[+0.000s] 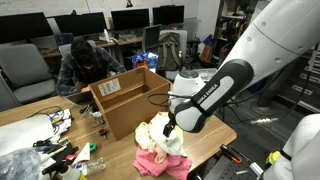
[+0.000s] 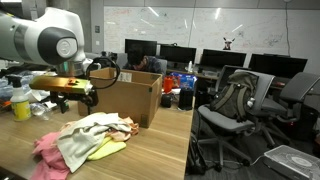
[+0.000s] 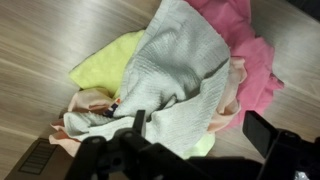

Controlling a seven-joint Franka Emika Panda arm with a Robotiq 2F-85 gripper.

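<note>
A heap of cloths lies on the wooden table: a pale grey-white towel point(image 3: 178, 55) on top, a pink cloth point(image 3: 243, 40) on one side, a yellow cloth point(image 3: 103, 62) on the other, and peach folds between. Above the heap hangs my gripper, its fingers wide apart with nothing held between them. Exterior view 2 has the white towel point(image 2: 85, 140) in front of and below the gripper point(image 2: 70, 97). The gap in height between fingertips and cloth is hard to judge.
An open cardboard box point(image 1: 130, 103) stands just behind the cloths. Papers, tools and plastic bags point(image 1: 20, 164) clutter the left of the table. In exterior view 2, bare tabletop point(image 2: 165, 145) lies right of the heap. Someone point(image 1: 88, 68) sits behind the table.
</note>
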